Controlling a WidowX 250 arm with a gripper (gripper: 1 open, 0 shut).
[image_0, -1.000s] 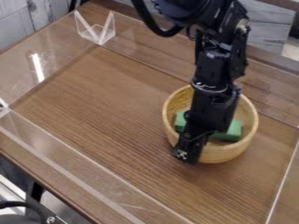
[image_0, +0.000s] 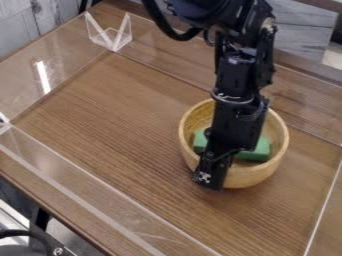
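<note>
My black gripper (image_0: 218, 158) reaches down from the top into a tan bowl (image_0: 270, 152) on the right half of the wooden table. A green block (image_0: 257, 150) lies inside the bowl, partly hidden behind the gripper. The fingers come down at the bowl's near left side, over its rim. They look closed, but whether they hold the rim or the block I cannot tell.
A clear plastic holder (image_0: 110, 32) stands at the back left. The left and front of the table are bare. A black cable shows at the bottom left corner, past the table's edge.
The gripper and the bowl have shifted slightly to the left over the last second.
</note>
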